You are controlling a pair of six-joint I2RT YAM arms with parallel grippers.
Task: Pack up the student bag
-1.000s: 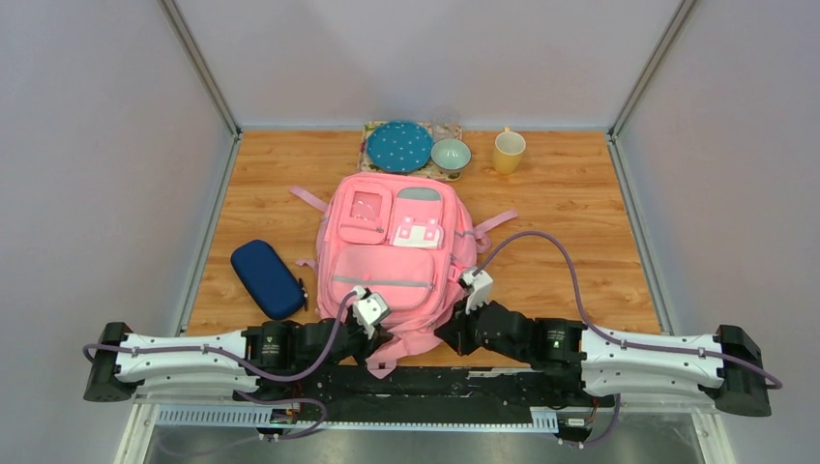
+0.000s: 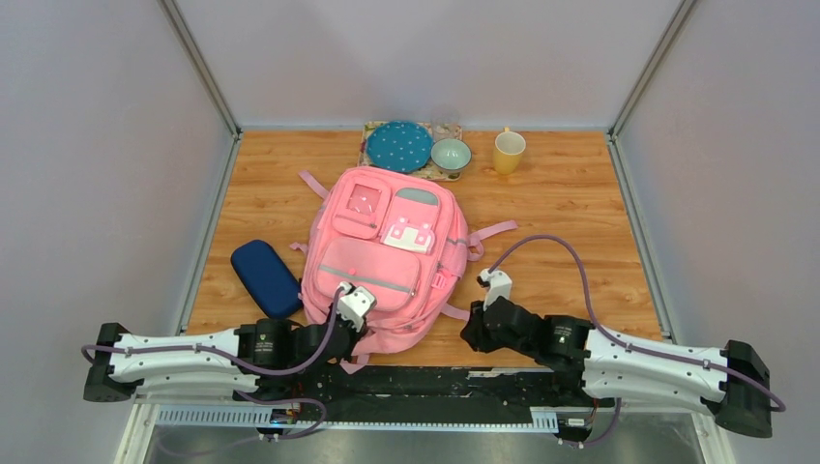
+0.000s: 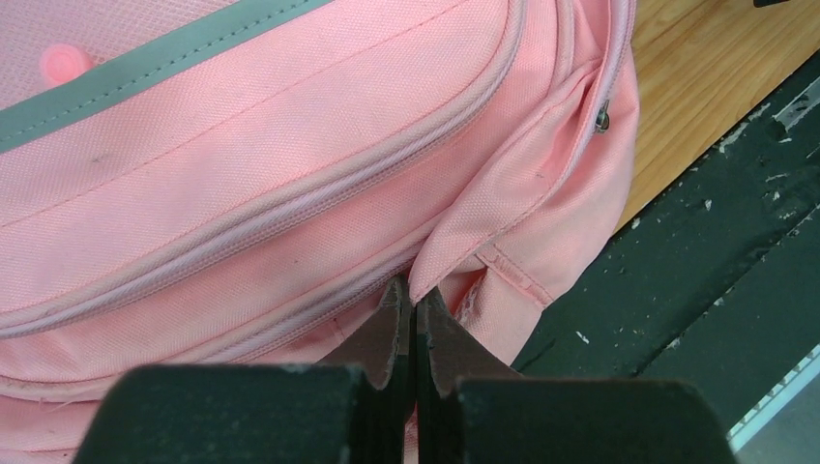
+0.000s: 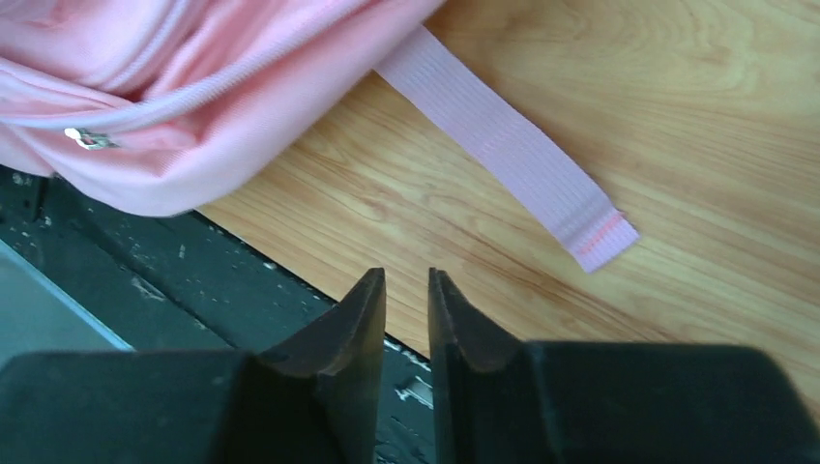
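The pink backpack [image 2: 372,261] lies flat on the wood, front pockets up. My left gripper [image 2: 353,333] is at its bottom edge; in the left wrist view it [image 3: 414,295] is shut against the pink fabric, and whether cloth is pinched between the tips is hard to tell. My right gripper [image 2: 472,333] is right of the bag's lower corner; in the right wrist view its fingertips [image 4: 372,285] stand a little apart over bare wood, with a pink strap [image 4: 508,155] beyond them. A navy case [image 2: 264,277] lies left of the bag.
At the back stand a tray with a blue dotted plate [image 2: 398,145] and a green bowl [image 2: 451,155], a clear glass [image 2: 445,129], and a yellow mug [image 2: 510,155]. The wood [image 2: 571,222] on the right is clear.
The backpack has shifted slightly left and turned a little. The left gripper has moved left with its edge; the right gripper has moved right, away from the bag.
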